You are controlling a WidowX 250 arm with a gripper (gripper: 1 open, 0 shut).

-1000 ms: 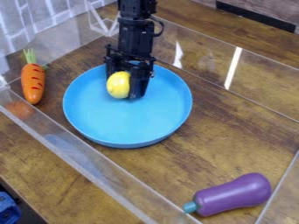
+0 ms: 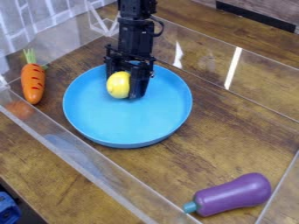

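Note:
A yellow object (image 2: 117, 86), rounded, sits on the upper left part of a blue plate (image 2: 126, 122). The black gripper (image 2: 126, 77) reaches down from the top of the view onto it, its lower parts around and just behind the object. Whether the fingers are closed on it is too dark and small to tell.
An orange toy carrot (image 2: 34, 84) lies left of the plate, and a purple toy eggplant (image 2: 232, 194) at the lower right. Clear tray walls run along the left and right of the wooden surface (image 2: 222, 131), which is bare right of the plate.

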